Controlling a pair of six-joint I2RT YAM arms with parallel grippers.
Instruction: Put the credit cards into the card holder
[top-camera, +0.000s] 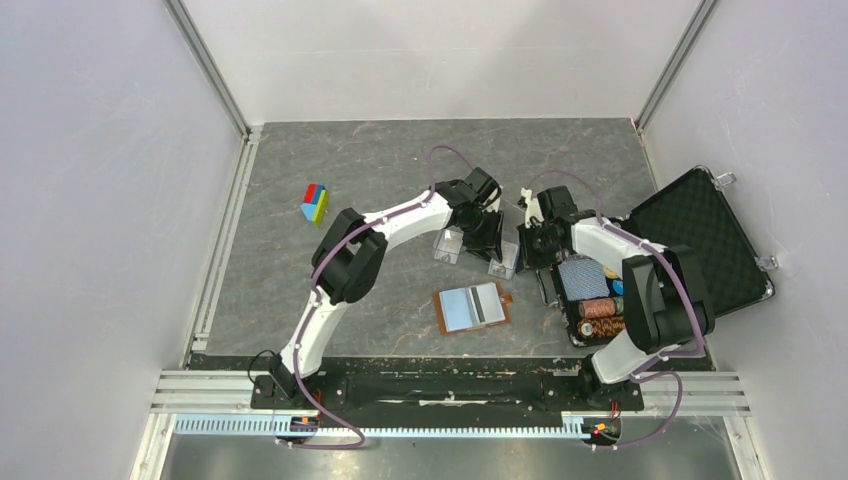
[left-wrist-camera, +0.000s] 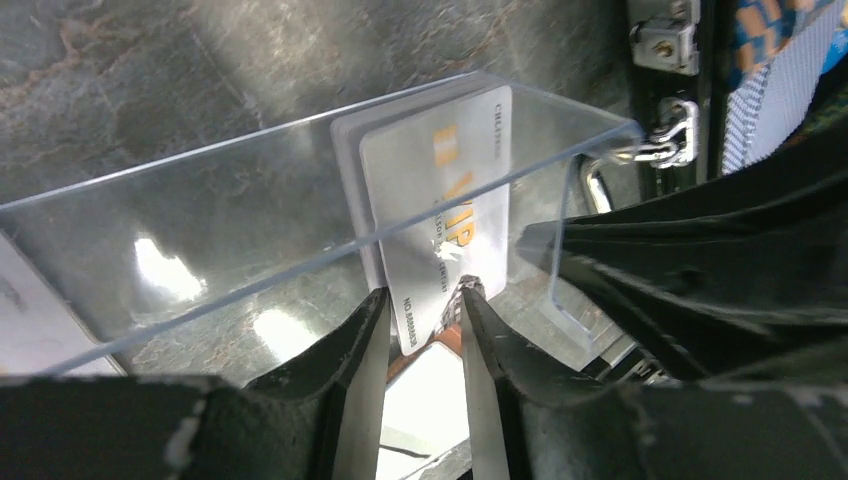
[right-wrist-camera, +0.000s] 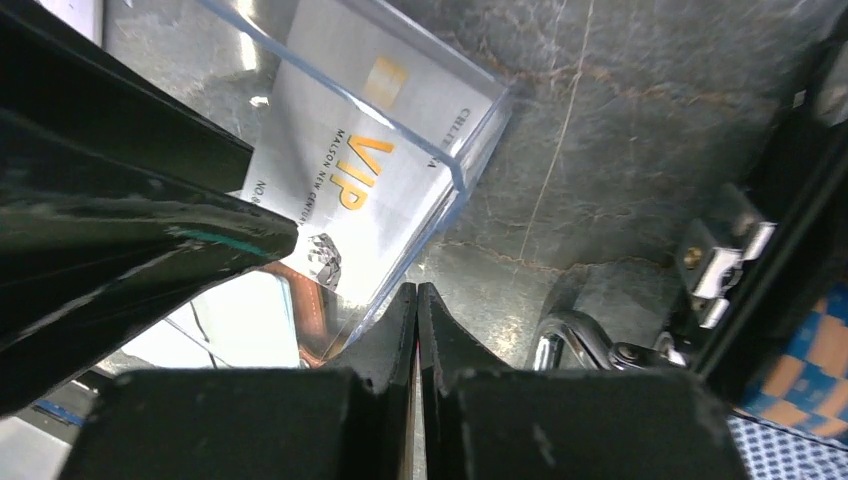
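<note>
White VIP cards (left-wrist-camera: 440, 200), at least two stacked, sit at the right end of the clear card holder (left-wrist-camera: 240, 165), seen within its transparent walls. In the top view the cards (top-camera: 504, 258) lie between the two arms. My left gripper is open, its fingertips at the cards' near edge; a card corner shows in the gap, and whether they touch is unclear. My right gripper is shut with nothing visible between its fingers, close beside the holder's right end (right-wrist-camera: 440, 210). Another pale card (top-camera: 447, 246) is at the left, partly hidden by the left arm.
An open brown wallet or notebook (top-camera: 440, 315) with pale pages lies in front. The open black case (top-camera: 700, 245) holding fabric and spools stands at the right, its edge near my right arm. Colored blocks (top-camera: 314, 202) sit at the far left. The back of the table is clear.
</note>
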